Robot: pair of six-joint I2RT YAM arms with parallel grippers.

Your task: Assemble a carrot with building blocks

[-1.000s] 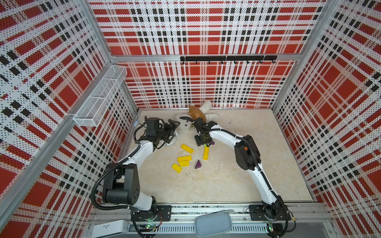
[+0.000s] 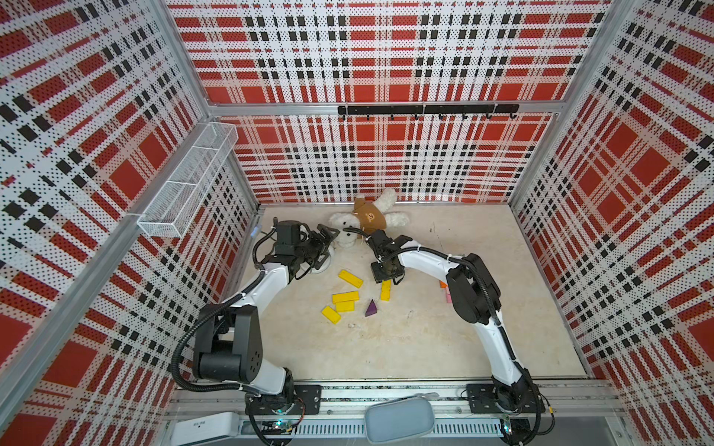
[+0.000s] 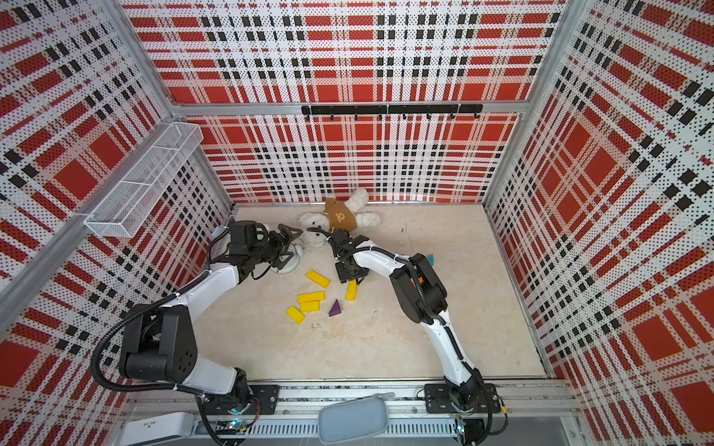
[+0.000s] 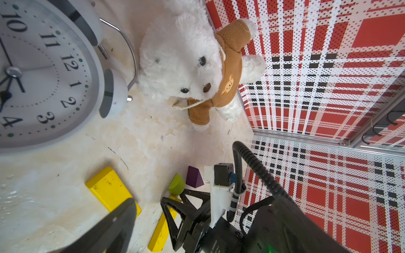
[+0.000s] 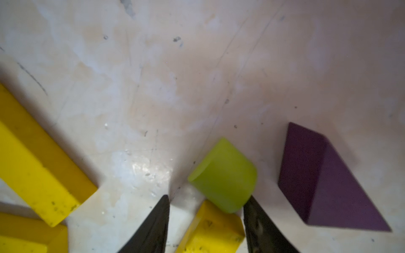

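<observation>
In the right wrist view my right gripper is low with its fingers apart around the junction of a green block [image 5: 223, 172] and the end of a yellow block [image 5: 211, 234]; a purple triangular block [image 5: 320, 181] lies to the right, another yellow block [image 5: 42, 164] to the left. My left gripper [image 2: 324, 245] hangs open over the back left. Several yellow blocks [image 2: 345, 296] and a purple block [image 2: 371, 307] lie in the middle of the table, orange [image 2: 442, 284] and pink [image 2: 448, 297] pieces behind the right arm.
A white teddy bear [image 4: 181, 63] in a brown shirt lies at the back, beside a white alarm clock [image 4: 38, 80] under my left arm. A wire basket [image 2: 186, 178] hangs on the left wall. The table's front [image 2: 416, 349] and right side are mostly clear.
My right gripper has moved down and slightly right toward the front, now covering the back end of the yellow block. The left arm looks unchanged.
</observation>
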